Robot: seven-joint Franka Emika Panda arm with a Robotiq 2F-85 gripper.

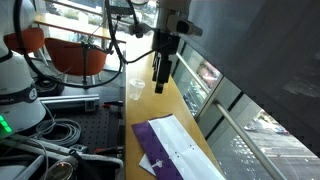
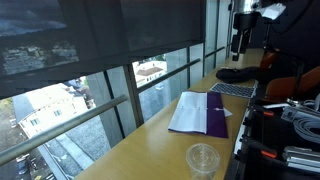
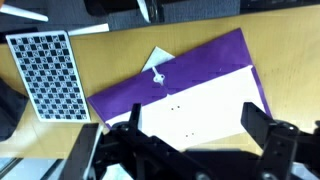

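A white and purple folded cloth or sheet (image 1: 177, 145) lies flat on the wooden table. Its purple band (image 2: 216, 115) runs along one side, with a small white mark (image 3: 158, 77) on it. My gripper (image 1: 160, 75) is open and hangs well above the table, touching nothing. Seen from the wrist, the dark fingers (image 3: 268, 128) spread wide over the white part of the sheet, nothing held between them. On the table stands a clear plastic cup (image 2: 203, 158), apart from the sheet; the wrist view does not show it.
A checkerboard panel (image 3: 48, 75) lies beside the sheet. Dark cloth-like material (image 2: 235, 74) sits at the table's far end. Window panes (image 2: 115, 95) border one long side. Bare wood (image 2: 130, 150) is free between cup and sheet.
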